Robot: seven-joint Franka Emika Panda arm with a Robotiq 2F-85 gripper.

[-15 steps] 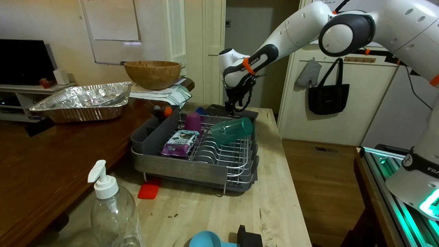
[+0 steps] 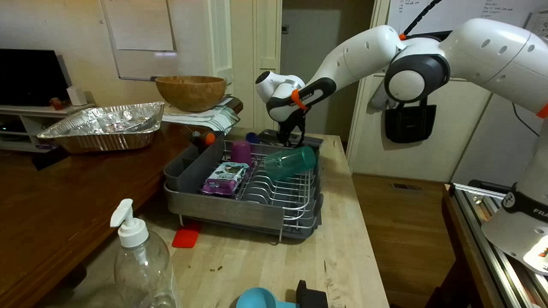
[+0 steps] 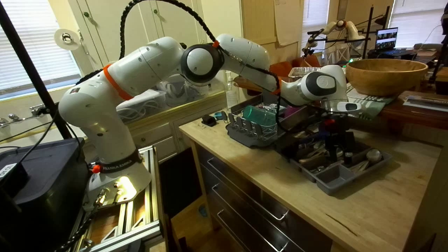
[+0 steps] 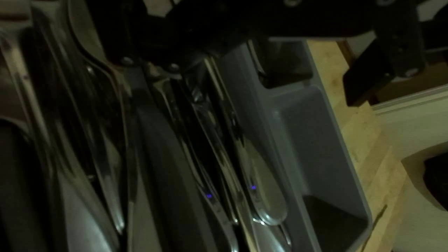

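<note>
Over the grey cutlery tray (image 3: 329, 187) hangs my gripper (image 3: 340, 154), pointing down with its fingers apart. In the wrist view one dark finger (image 4: 373, 75) is out past the tray's right edge; the other side of the gripper is over the utensils and hard to make out in the dark. Nothing shows held. Beneath it, metal cutlery (image 4: 218, 142) lies lengthwise, several handles side by side, with a dark grey tray divider between them. An empty compartment (image 4: 319, 138) lies along the tray's right side.
Beside the tray stands a dish rack (image 2: 231, 208) with a green cup (image 2: 290, 163), a purple cup (image 2: 240, 152) and a purple packet (image 2: 224, 178). A wooden bowl (image 3: 384, 75) sits behind. Bare countertop (image 3: 378, 210) lies in front of the tray.
The arm has moved left in exterior view 1, and its hand has sunk lower behind the dish rack. The light on the base has turned from green to whitish yellow.
</note>
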